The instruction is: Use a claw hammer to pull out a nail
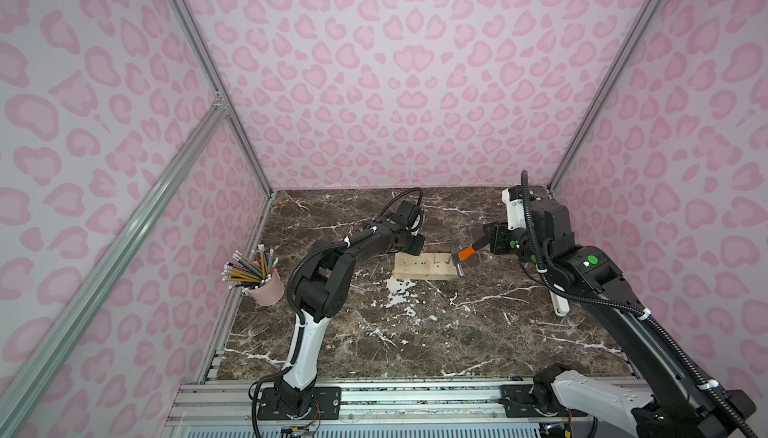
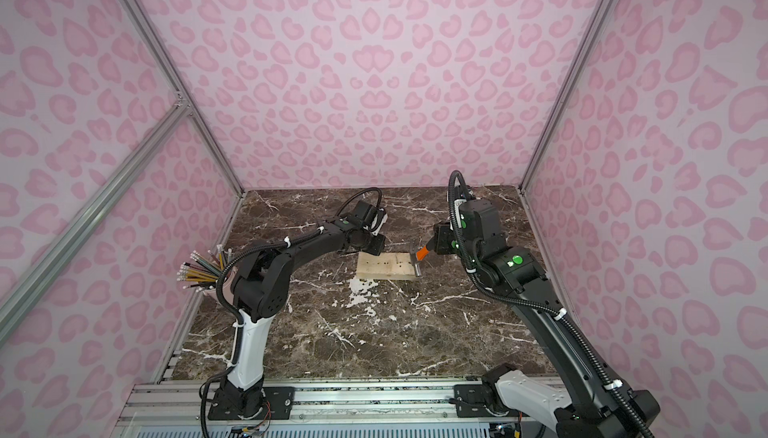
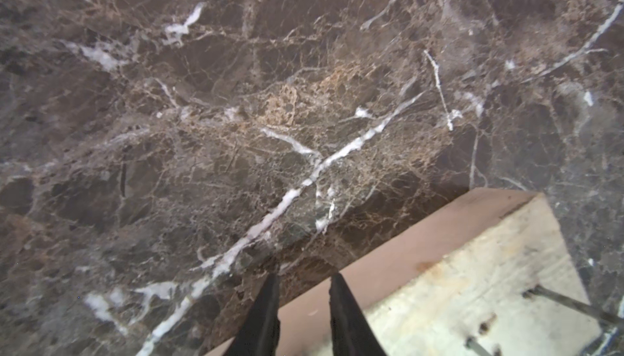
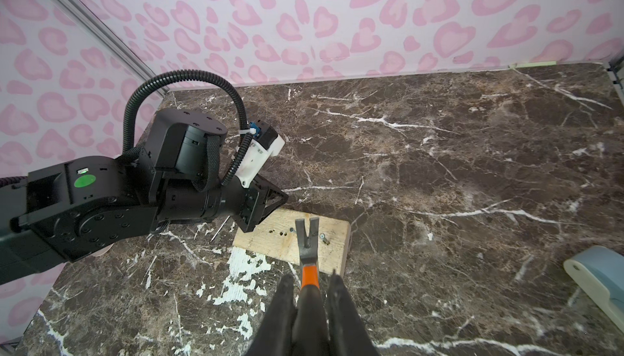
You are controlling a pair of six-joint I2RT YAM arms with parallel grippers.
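A pale wooden block (image 1: 412,268) lies on the marble table, with nails (image 3: 565,300) standing out of its top in the left wrist view. My left gripper is over the block's far edge, its two fingers (image 3: 354,320) apart and nothing gripped. Contact with the wood cannot be told. On the right, my gripper is shut on the black handle of the claw hammer (image 1: 467,254). The hammer's head (image 1: 457,260) is at the block's right end, and its claw (image 4: 307,239) appears in front of the block close to a nail (image 4: 324,238) in the right wrist view.
A pink cup (image 1: 268,292) of pencils stands at the left edge. White patches (image 1: 397,290) mark the table in front of the block. A white object (image 1: 560,303) and a blue-white item (image 4: 601,278) lie at the right. Front and back table areas are clear.
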